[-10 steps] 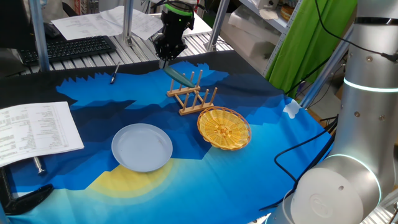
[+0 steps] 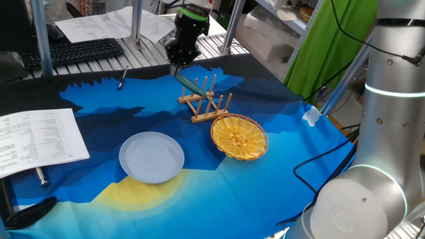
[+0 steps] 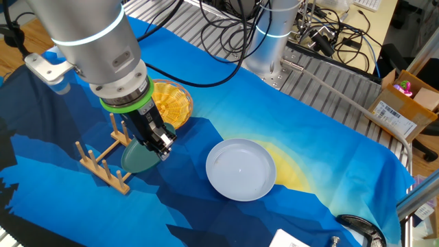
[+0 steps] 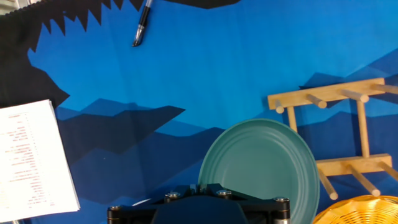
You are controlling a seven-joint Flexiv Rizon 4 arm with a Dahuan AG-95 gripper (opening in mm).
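Note:
A green plate (image 3: 140,158) hangs tilted from my gripper (image 3: 165,149), which is shut on its rim. In the wrist view the plate (image 4: 264,163) spreads out beyond the gripper, and the gripper body covers its near edge. A wooden dish rack (image 2: 204,106) with upright pegs stands on the cloth. In exterior view 1 the plate (image 2: 190,84) overlaps the rack's far side; whether they touch I cannot tell. The rack (image 4: 364,127) appears to the right of the plate in the wrist view.
A yellow wicker basket (image 2: 239,137) lies close beside the rack. A grey-blue plate (image 2: 152,157) rests flat on the cloth, with clear room around it. Papers (image 2: 40,143) and a pen (image 2: 123,78) lie toward the left.
My gripper and the green plate have sunk slightly toward the rack over the last second. The rack, basket and grey-blue plate have stayed put.

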